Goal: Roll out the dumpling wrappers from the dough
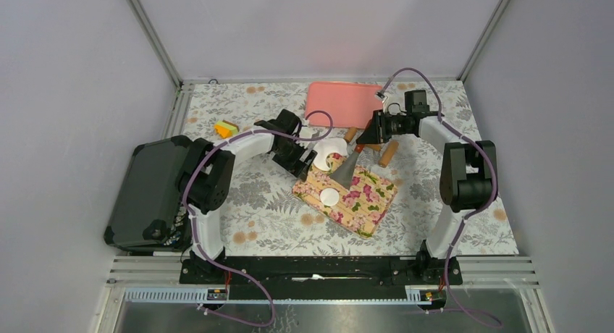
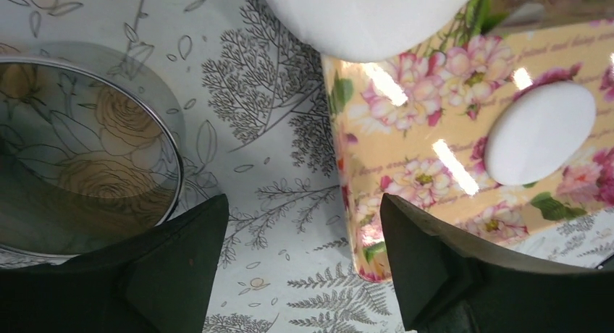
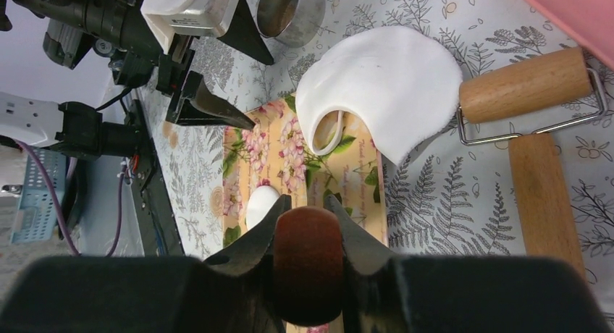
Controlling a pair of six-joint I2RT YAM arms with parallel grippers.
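In the top view a white dough sheet [image 1: 327, 149] with a round bite out of it lies partly over the floral board [image 1: 373, 203]. A small white dough disc [image 2: 540, 134] rests on that board. My left gripper [image 1: 309, 166] is open just left of the dough sheet; nothing is between its fingers in the left wrist view. My right gripper is shut on the reddish-brown handle [image 3: 308, 268] of a scraper, whose grey blade [image 1: 346, 172] hangs over the board. A metal ring cutter [image 3: 291, 13] stands on the cloth beside the left gripper.
A wooden roller [image 3: 526, 85] with a wire frame and wooden handle [image 3: 544, 195] lies right of the dough. Behind is a pink tray [image 1: 342, 101]; at the back left lies a yellow object [image 1: 225, 129]. The cloth in front of the board is clear.
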